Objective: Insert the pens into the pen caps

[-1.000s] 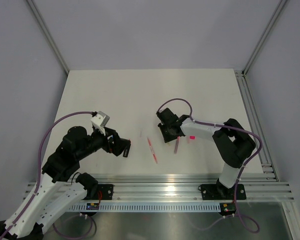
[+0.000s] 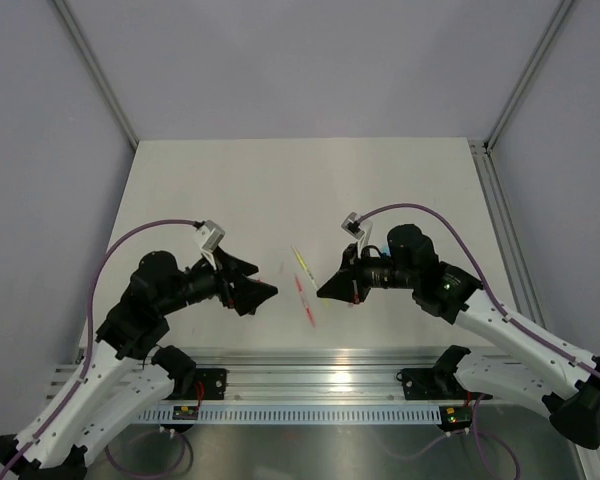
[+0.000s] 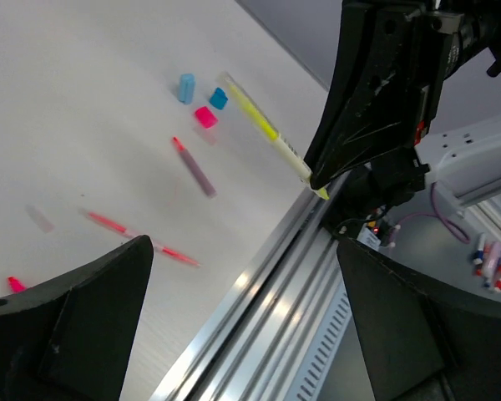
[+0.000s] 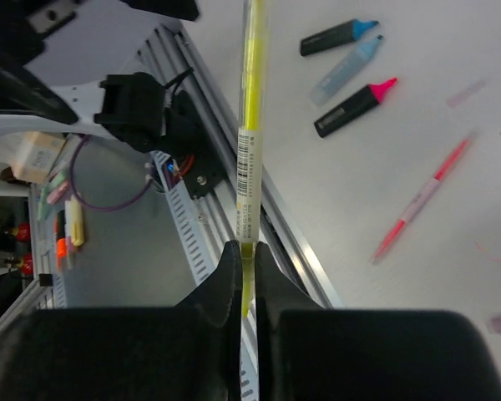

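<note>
My right gripper (image 2: 322,292) is shut on a yellow pen (image 4: 250,167), which juts up from its fingertips in the right wrist view and slants in the left wrist view. My left gripper (image 2: 261,298) stands open at the left, apart from that pen. A red pen (image 2: 305,300) lies on the table between the grippers. A darker pink pen (image 3: 194,167) lies farther right. Pink, blue and black highlighters (image 4: 346,109) lie near the left arm. Small pink (image 3: 205,117) and blue (image 3: 219,98) pieces lie at the right, probably caps.
The table's back half (image 2: 300,180) is clear. A metal rail (image 2: 310,360) runs along the front edge, with more markers visible below it in the wrist views.
My right gripper has risen off the table with the yellow pen, its arm looming larger in the top view. My left gripper has shifted slightly right and up.
</note>
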